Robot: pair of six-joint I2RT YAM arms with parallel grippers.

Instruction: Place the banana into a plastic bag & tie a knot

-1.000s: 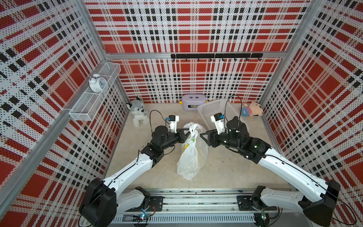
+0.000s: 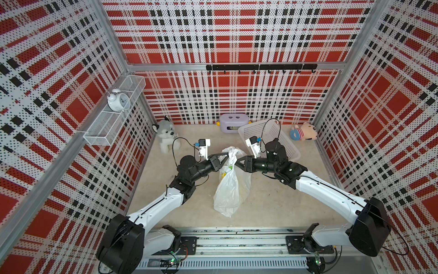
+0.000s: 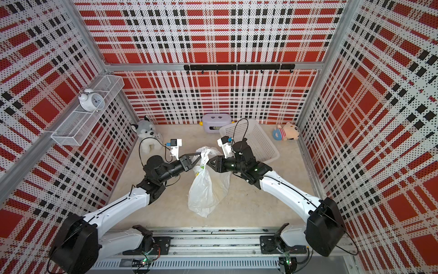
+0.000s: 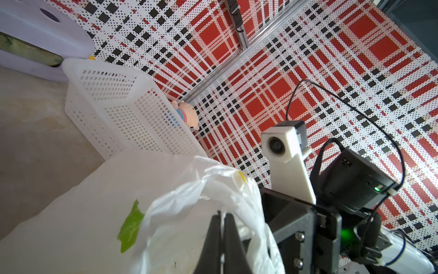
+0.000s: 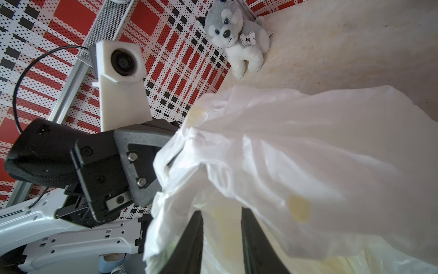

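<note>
A white plastic bag (image 2: 230, 196) stands bunched upward in the middle of the table, with a small yellow patch printed on it. My left gripper is shut on the bag's bunched top. From the right, my right gripper reaches into the crumpled neck, fingers part open, folds of plastic around and beyond them; nothing is clearly gripped between them.
A white basket (image 3: 264, 146) and lilac box (image 3: 216, 122) stand at the back. A husky plush (image 2: 165, 134) is back left, another plush (image 2: 303, 132) back right. A wire shelf with a clock (image 2: 117, 100) hangs left. Table front corners are clear.
My right gripper has moved leftward to the bag's neck, its arm swinging in. The left gripper has shifted only slightly; the bag stays in place.
</note>
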